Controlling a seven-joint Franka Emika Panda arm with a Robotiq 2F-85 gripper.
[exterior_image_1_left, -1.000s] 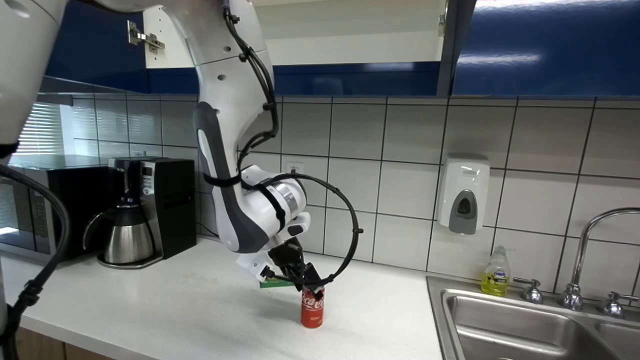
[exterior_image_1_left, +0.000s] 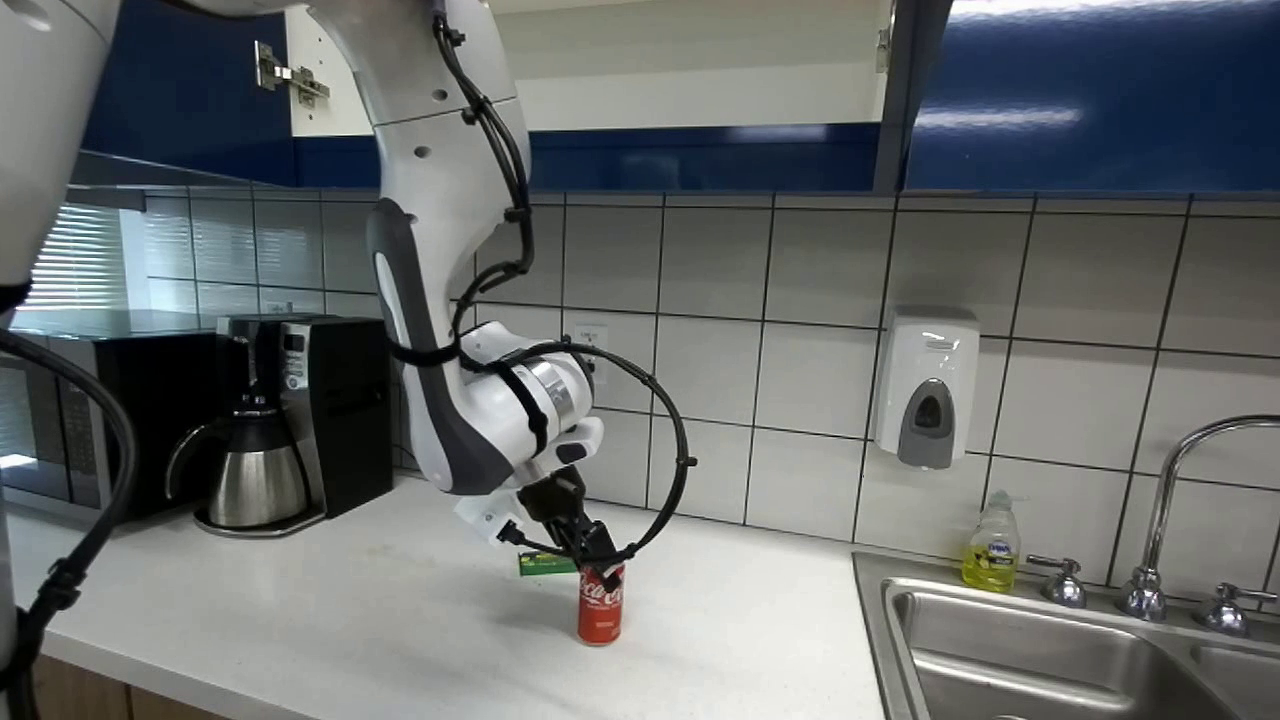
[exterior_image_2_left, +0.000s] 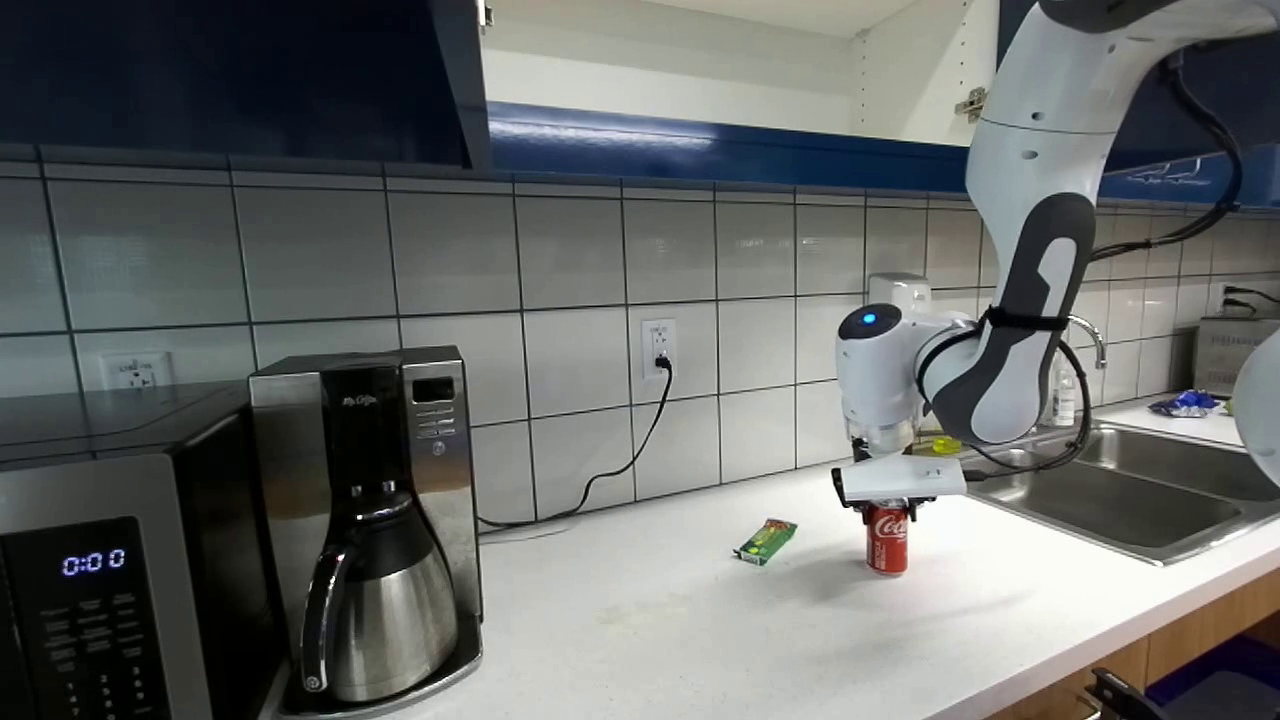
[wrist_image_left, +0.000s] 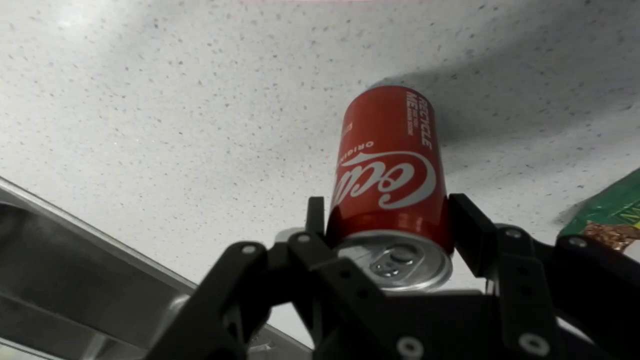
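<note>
A red Coca-Cola can (exterior_image_1_left: 600, 612) is upright at the middle of the counter, left of the sink. My gripper (exterior_image_1_left: 596, 574) comes down over its top and is shut on it. In the wrist view the can (wrist_image_left: 390, 156) sits between the two black fingers, one on either side near its lid. Exterior view 2 shows the can (exterior_image_2_left: 888, 542) below the gripper (exterior_image_2_left: 889, 505). Whether its base touches the counter or hangs just above is hard to tell.
Behind the can lies a green packet (exterior_image_2_left: 765, 541). A steel sink (exterior_image_1_left: 873, 636) is to the right, with a soap bottle (exterior_image_1_left: 992, 546) at its back edge. The coffee maker (exterior_image_1_left: 348, 420) and microwave (exterior_image_2_left: 108, 540) stand left. Above, a cupboard (exterior_image_1_left: 708, 66) is open. Counter between the coffee maker and the green packet is clear.
In exterior view 1, the arm and the can in my gripper have shifted a little to the left and slightly up in the picture. The grip looks the same.
</note>
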